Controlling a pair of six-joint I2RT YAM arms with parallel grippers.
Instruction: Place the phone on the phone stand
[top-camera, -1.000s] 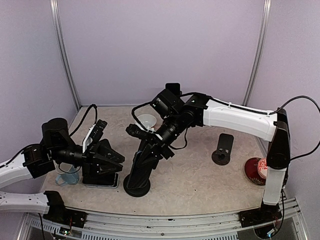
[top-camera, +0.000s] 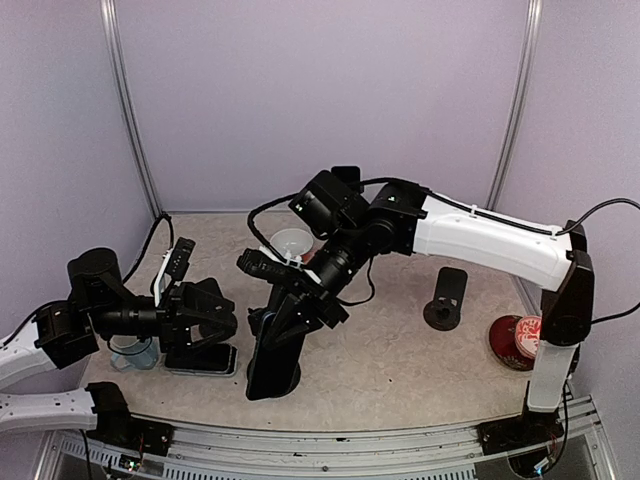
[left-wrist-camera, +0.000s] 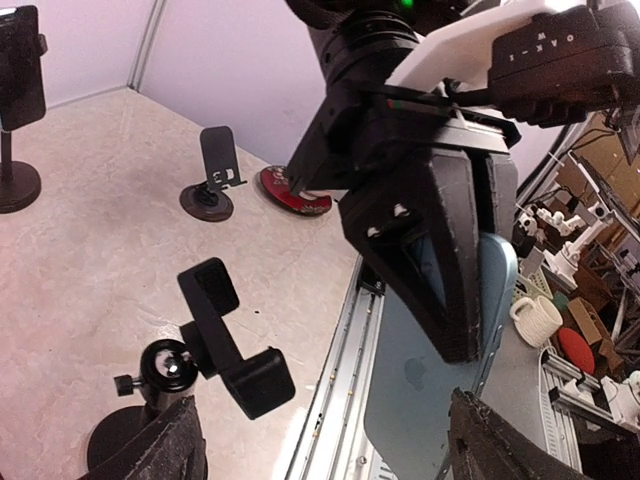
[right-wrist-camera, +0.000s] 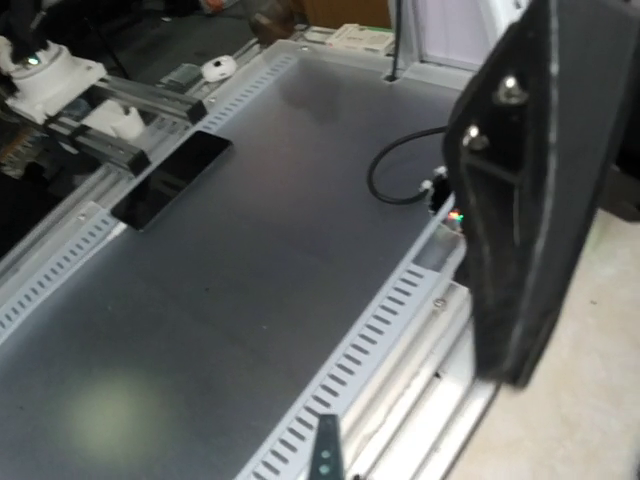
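Observation:
My right gripper (top-camera: 290, 315) is shut on the dark phone (top-camera: 268, 370), held upright at the front centre; the left wrist view shows the phone (left-wrist-camera: 410, 380) hanging below its fingers. Just left of it, in that view, stands a black phone stand with a clamp (left-wrist-camera: 225, 350) on a round base, largely behind the phone in the top view. My left gripper (top-camera: 205, 325) hovers left of the phone, part open, with nothing seen between its fingers. In the right wrist view only one dark finger (right-wrist-camera: 525, 200) shows clearly.
Another stand (top-camera: 445, 300) is at the right, near a red round dish (top-camera: 505, 350). A white bowl (top-camera: 291, 240) and another dark stand are at the back. A blue mug (top-camera: 135, 355) and a flat dark object (top-camera: 200, 362) lie front left. The table between the front stand and the right one is clear.
My right gripper has moved slightly left and toward the front with the phone, whose lower end now hangs further forward. My left gripper has shifted a little left.

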